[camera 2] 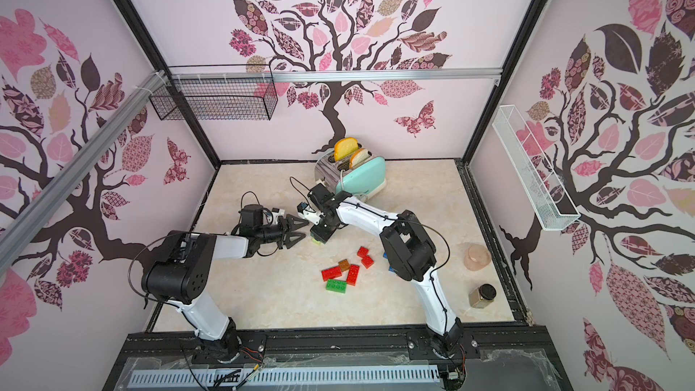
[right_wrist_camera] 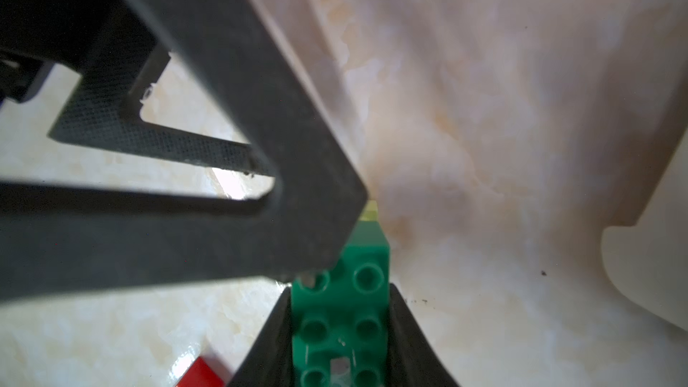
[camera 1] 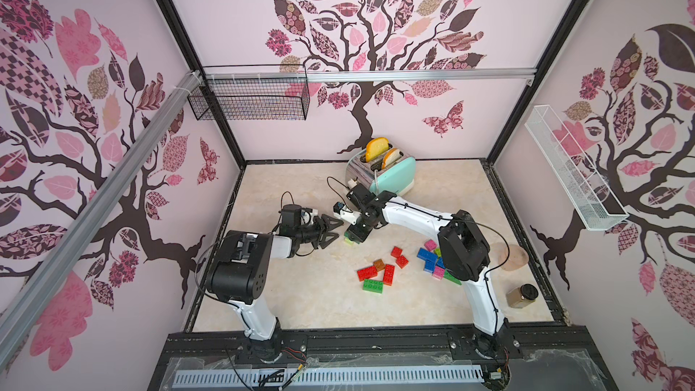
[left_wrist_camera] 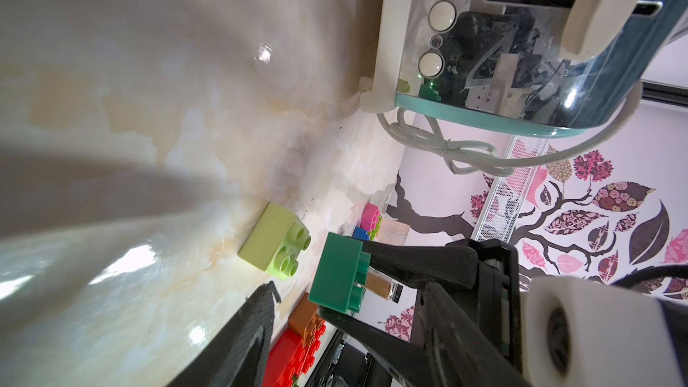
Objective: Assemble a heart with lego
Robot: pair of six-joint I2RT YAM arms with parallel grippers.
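Note:
My right gripper is shut on a dark green brick, seen studs-up between its fingers in the right wrist view. A light green brick lies on the table just beside and below it. My left gripper stands open, facing the held brick from the left, nothing between its fingers. Red bricks, an orange brick and a green brick lie in front.
A teal toaster with its cable stands just behind the grippers. Blue, pink and green bricks lie at the right, near a jar. The table's left back area is clear.

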